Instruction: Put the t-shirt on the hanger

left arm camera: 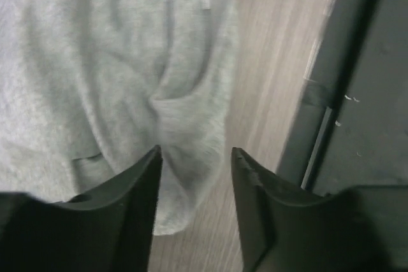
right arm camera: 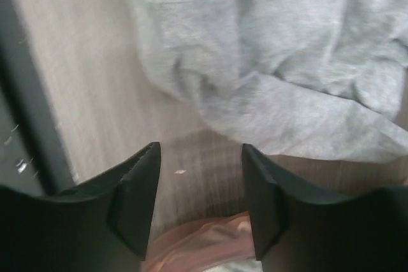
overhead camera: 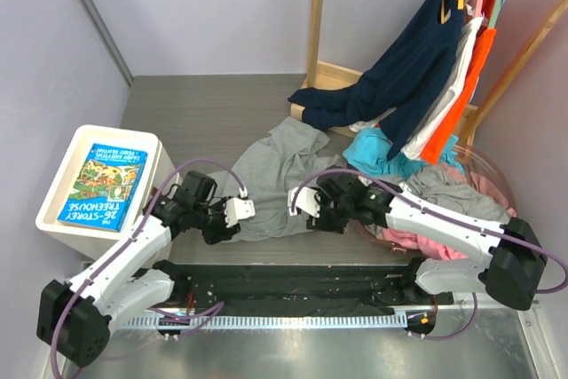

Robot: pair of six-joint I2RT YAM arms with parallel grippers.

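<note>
A grey t-shirt point(overhead camera: 280, 166) lies crumpled on the wooden floor point(overhead camera: 204, 108), its near edge between my grippers. My left gripper point(overhead camera: 226, 224) is low over its left part; in the left wrist view its fingers are apart, with cloth below. My right gripper point(overhead camera: 315, 219) is at its right part; in the right wrist view its fingers stand apart over bare floor just beside the cloth. The hangers point(overhead camera: 497, 6) hang from a wooden rail at the back right.
A navy garment point(overhead camera: 382, 68) drapes from the rack to the floor. A basket of clothes point(overhead camera: 470, 193) stands right, a white bin point(overhead camera: 58, 201) with a book left. Bare floor lies at the back left.
</note>
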